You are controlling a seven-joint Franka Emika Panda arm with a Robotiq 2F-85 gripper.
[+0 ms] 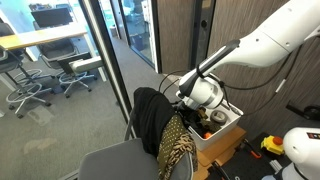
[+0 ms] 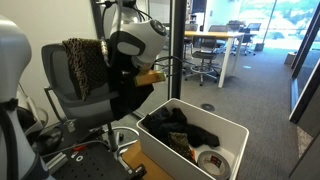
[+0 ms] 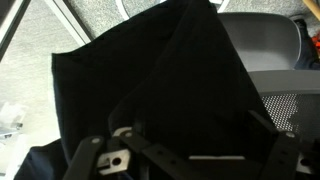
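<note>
Black cloth [image 3: 175, 75] fills most of the wrist view, close in front of my gripper. The fingers stand wide apart at the bottom of that view, and I make out no grip on the cloth. In exterior view 1, black cloth [image 1: 152, 115] hangs over the back of a grey chair, with a leopard-print cloth [image 1: 176, 148] beside it. The fingertips are hard to see there against the dark fabric. Exterior view 2 shows more dark cloth [image 2: 190, 128] inside a white bin [image 2: 232, 131].
A roll of tape [image 2: 211, 163] lies in the bin's near corner. The grey chair [image 1: 120, 160] stands close to the bin's side. A wooden board [image 2: 150, 164] borders the bin. Open floor [image 1: 60, 130] extends beyond the chair.
</note>
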